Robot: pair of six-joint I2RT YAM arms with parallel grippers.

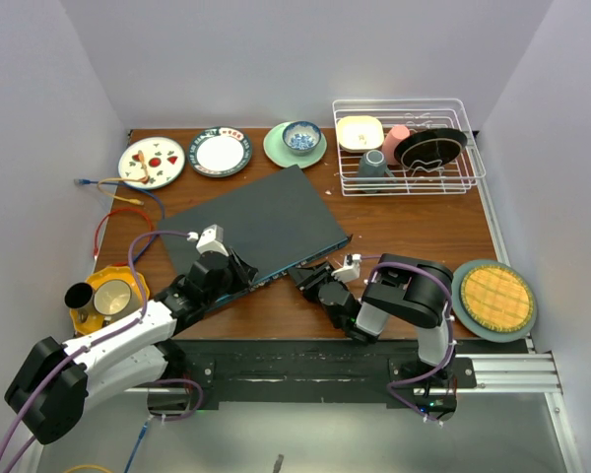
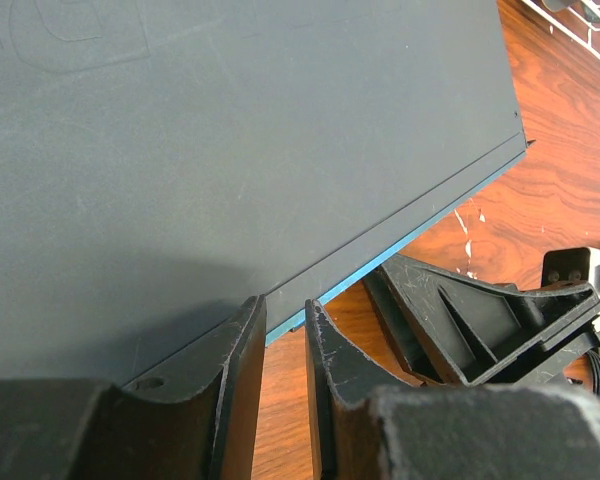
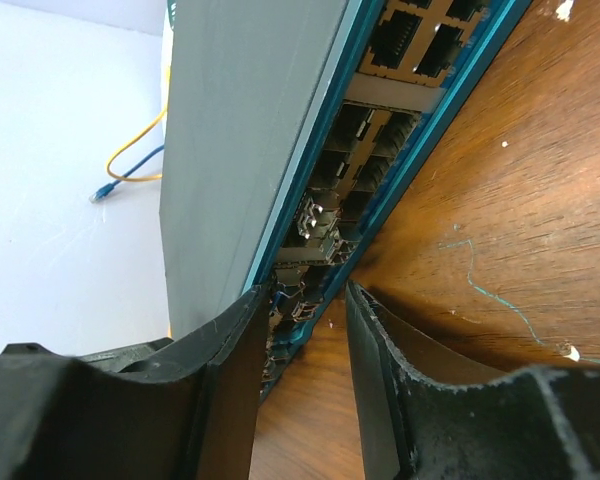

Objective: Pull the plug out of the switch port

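A grey switch (image 1: 256, 217) lies diagonally on the wooden table. Its port row (image 3: 360, 160) faces my right gripper, which stands open at the front edge, fingertips low by the ports; whether a plug sits between them cannot be made out. My left gripper is at the left part of the same edge, over the top rim, its fingers close together; what they grip is hidden. In the left wrist view the right gripper's body sits just under the switch's edge, to the right.
Coloured cables (image 1: 118, 222) lie left of the switch, near a yellow tray (image 1: 138, 286) with cups. Plates stand at the back, a dish rack (image 1: 443, 182) at the back right, and a plate with a yellow cloth (image 1: 497, 296) at the right.
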